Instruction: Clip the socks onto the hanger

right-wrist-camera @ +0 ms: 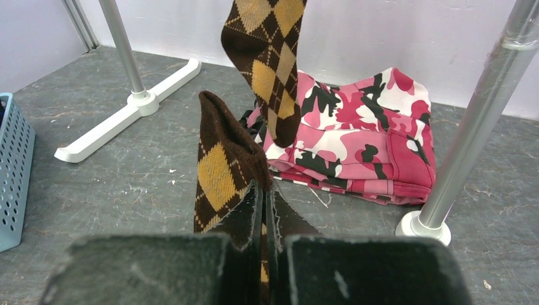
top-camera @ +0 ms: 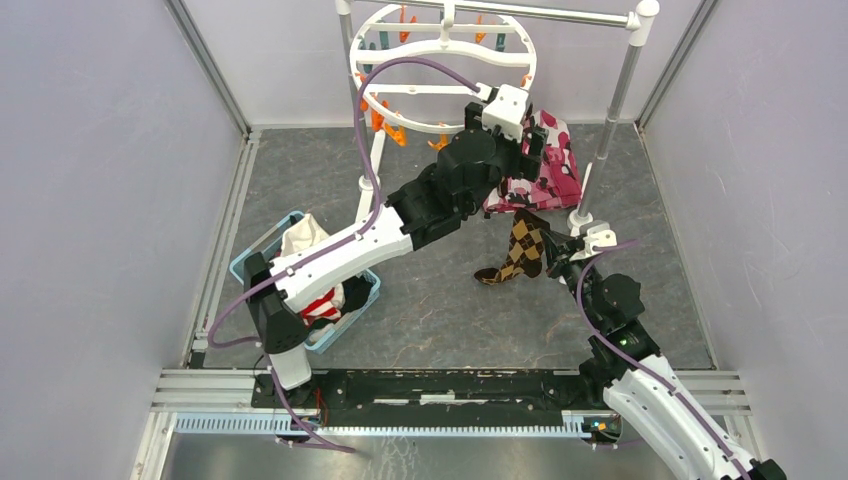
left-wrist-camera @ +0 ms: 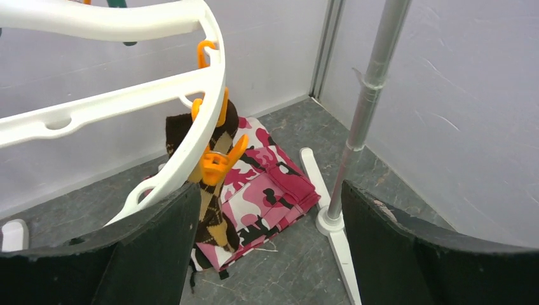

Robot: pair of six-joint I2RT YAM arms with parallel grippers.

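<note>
The white oval hanger (top-camera: 440,90) hangs from the rail with orange and dark green clips around it. One brown argyle sock (left-wrist-camera: 208,203) hangs at the hanger's right side, by an orange clip (left-wrist-camera: 215,166) in the left wrist view. In front of that clip, my left gripper is open, its fingers wide apart and nothing between them. Lower right, my right gripper is shut on the second argyle sock (right-wrist-camera: 219,175) by its upper edge. That sock (top-camera: 524,245) dangles over the floor in the top view.
A folded pink camouflage cloth (right-wrist-camera: 362,140) lies on the floor behind the socks. The rack's pole (left-wrist-camera: 368,108) stands right of my left gripper. At left, a blue basket (top-camera: 240,262) holds other laundry. Floor between basket and held sock is clear.
</note>
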